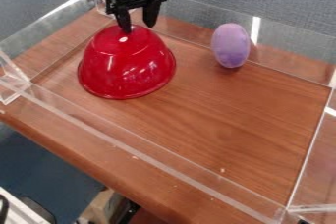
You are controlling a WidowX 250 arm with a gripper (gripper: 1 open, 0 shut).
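An upturned red bowl [125, 69] sits on the wooden surface at the back left. My black gripper [134, 20] hangs over its top, the left finger reaching down close to the crown and the right finger out to the right of it. Whether it touches the bowl, and how far the fingers are open, is hard to tell at this size.
A purple egg-shaped object [231, 45] stands at the back right. Clear plastic walls [178, 169] edge the wooden surface [217, 120]. The middle and front right are bare.
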